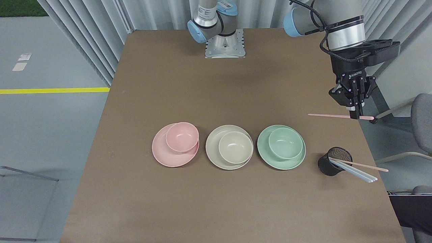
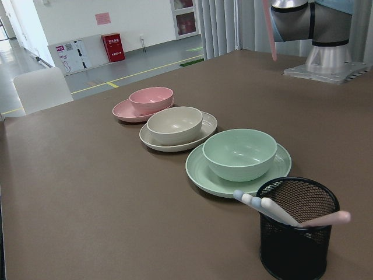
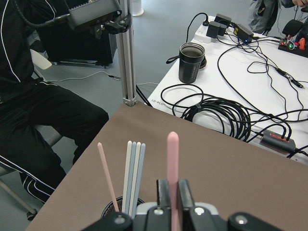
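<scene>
My gripper point(image 1: 355, 113) is high over the table's right edge, shut on a pink chopstick point(image 3: 173, 159) held upright, behind the black mesh pen holder point(image 1: 330, 165). That holder contains several white and light-blue chopsticks point(image 1: 356, 172) and a pink one point(image 1: 368, 166), leaning out to the right. To its left are a pink bowl point(image 1: 182, 136) on a pink plate point(image 1: 162, 152), a cream bowl point(image 1: 235, 146) on a cream plate point(image 1: 215, 158) and a green bowl point(image 1: 285, 142) on a green plate point(image 1: 267, 156).
The brown table point(image 1: 194, 202) is clear in front and behind the dishes. My own arm's base point(image 1: 224, 48) stands at the back. Beyond the right edge are chairs point(image 1: 422, 121); the wrist view shows a seated person point(image 3: 43, 120) and a white table with cables.
</scene>
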